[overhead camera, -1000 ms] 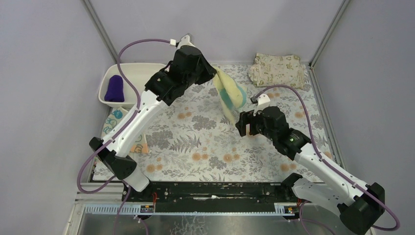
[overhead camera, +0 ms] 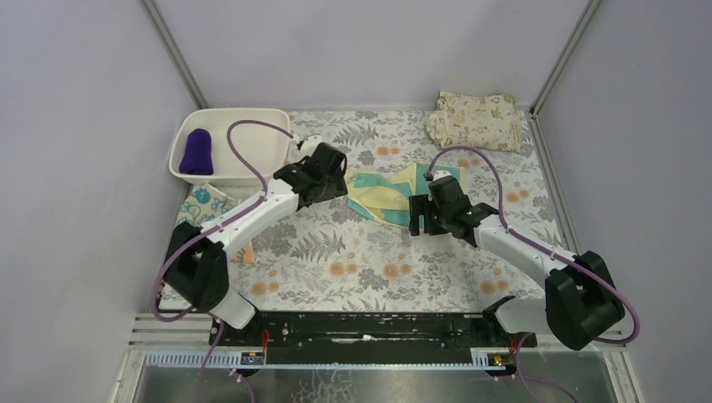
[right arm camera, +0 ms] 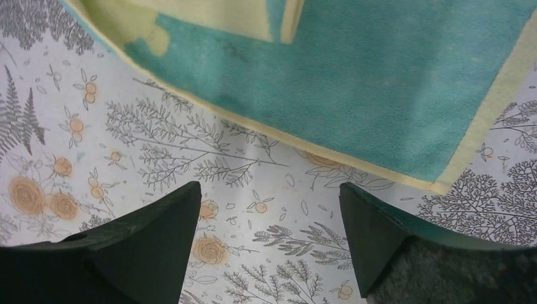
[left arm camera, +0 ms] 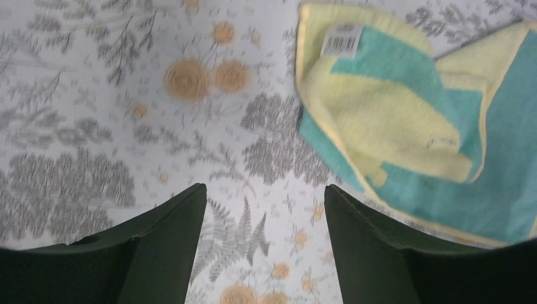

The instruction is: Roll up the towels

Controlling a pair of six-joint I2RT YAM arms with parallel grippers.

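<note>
A teal and yellow towel (overhead camera: 379, 196) lies loosely spread on the table, its left part folded over on itself; a white tag shows in the left wrist view. In the right wrist view, the flat teal part of the towel (right arm camera: 354, 88) has a pale yellow border and one corner toward the near side. My left gripper is open over bare cloth, just left of the towel, with nothing between its fingers. Also open and empty, my right gripper hovers at the towel's near edge. In the top view the right arm hides part of the towel.
A white bin (overhead camera: 260, 154) holding a rolled purple towel (overhead camera: 196, 153) stands at the back left. Below it lies a patterned cloth (overhead camera: 203, 206), partly behind the left arm. Folded cream towels (overhead camera: 476, 121) rest at the back right. The front middle is clear.
The towel hung from my left gripper a second ago; now it lies on the table, released. The left arm has come down and moved slightly left. My right arm has lowered a little.
</note>
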